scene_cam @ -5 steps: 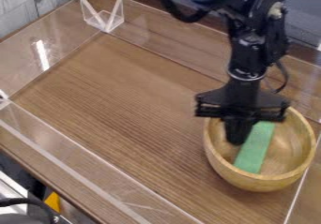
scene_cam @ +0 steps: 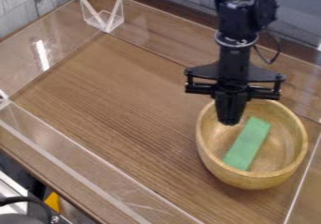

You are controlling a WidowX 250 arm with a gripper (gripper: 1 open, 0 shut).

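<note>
My black gripper (scene_cam: 230, 108) is shut and hangs over the back rim of a tan wooden bowl (scene_cam: 286, 160) at the right. Its fingertips are dark and small, with nothing visible held between them. A green flat block (scene_cam: 247, 143) lies inside the bowl, below and to the right of the fingertips.
A clear wire or plastic holder (scene_cam: 103, 15) stands at the back left. The left and middle of the wooden table (scene_cam: 100, 106) are bare. A grey ledge runs along the back right, and a dark cable with a yellow piece shows at the lower left corner.
My gripper has risen and moved back, away from the green block, which it partly covered a second ago.
</note>
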